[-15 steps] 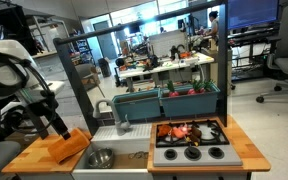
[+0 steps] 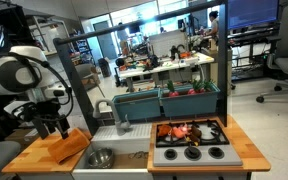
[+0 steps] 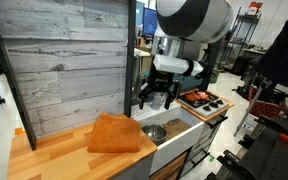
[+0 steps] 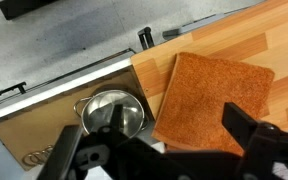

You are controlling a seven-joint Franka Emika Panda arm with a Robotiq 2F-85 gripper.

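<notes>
An orange towel (image 2: 69,147) lies spread, somewhat wrinkled, on the wooden counter at the left in exterior view 1. The same towel (image 4: 209,105) fills the right of the wrist view. Above the counter, my gripper (image 2: 54,128) points downward, its fingers apart and nothing between them. From the wrist, the gripper has the towel partly beneath it and toward the right. A shiny metal pot (image 4: 114,106) sits inside the white sink basin beside the towel, partly covered by a finger in the wrist view.
A stove (image 2: 194,155) with several toy foods stands right of the sink. Behind are a sink faucet (image 2: 120,120) and a blue-green shelf bin (image 2: 189,103). A tall grey panel (image 3: 74,65) rises behind the towel. Bare counter (image 3: 59,163) surrounds the towel.
In exterior view 1 my gripper has shifted slightly right and its hand has turned. The towel, pot and sink basin look unmoved.
</notes>
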